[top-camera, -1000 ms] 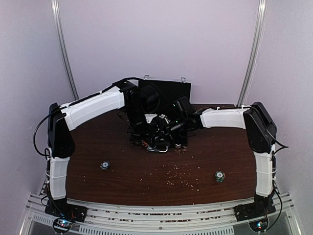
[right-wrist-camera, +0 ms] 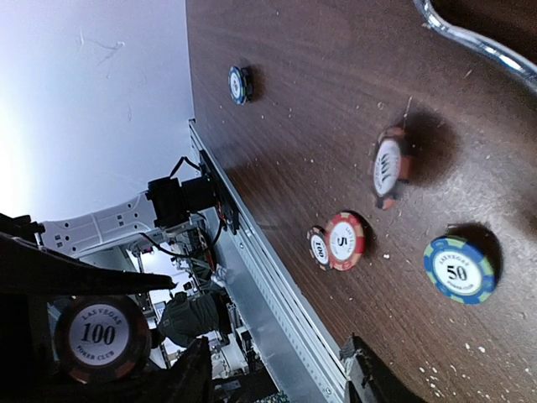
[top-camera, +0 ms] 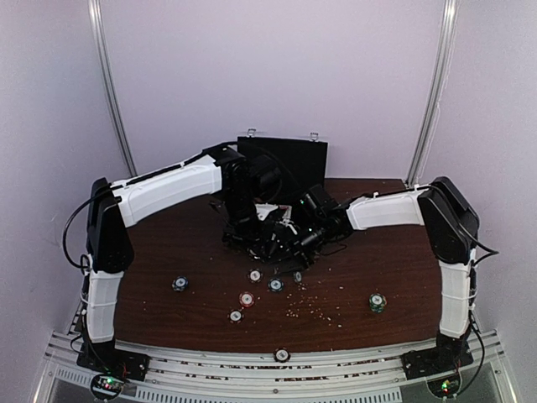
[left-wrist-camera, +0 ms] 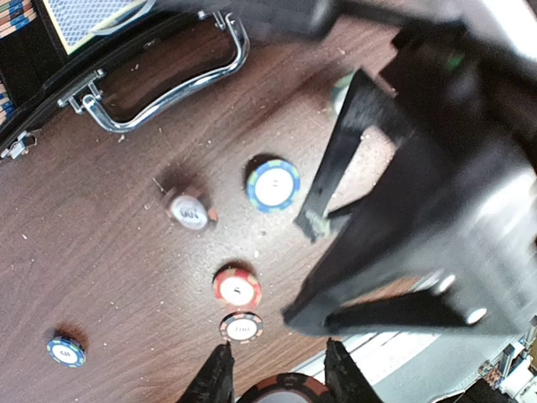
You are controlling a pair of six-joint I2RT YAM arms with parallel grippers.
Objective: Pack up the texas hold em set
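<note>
My left gripper is shut on a dark-and-red poker chip; the right wrist view shows a "100" chip point(right-wrist-camera: 98, 332) between its fingers. My right gripper stands part open beside it with nothing visible between its fingers. Loose on the table lie a red chip point(top-camera: 247, 299), a blue chip point(top-camera: 275, 285), a small dark chip point(top-camera: 236, 316) and another blue chip point(top-camera: 180, 284). One "100" chip point(right-wrist-camera: 389, 170) looks blurred and tilted. The open black case point(top-camera: 283, 164) stands behind the grippers, its front mostly hidden by the arms.
A green chip stack point(top-camera: 377, 302) sits at the right. One chip point(top-camera: 282, 355) rests on the front rail. The case's metal handle point(left-wrist-camera: 172, 99) juts out in front, with cards point(left-wrist-camera: 92, 21) inside. White crumbs point(top-camera: 312, 311) dot the table. Both arms crowd the centre.
Several chips now lie scattered over the bare front middle of the table, and one is on the front rail. My right gripper has shifted slightly right and toward the front rail in the last second.
</note>
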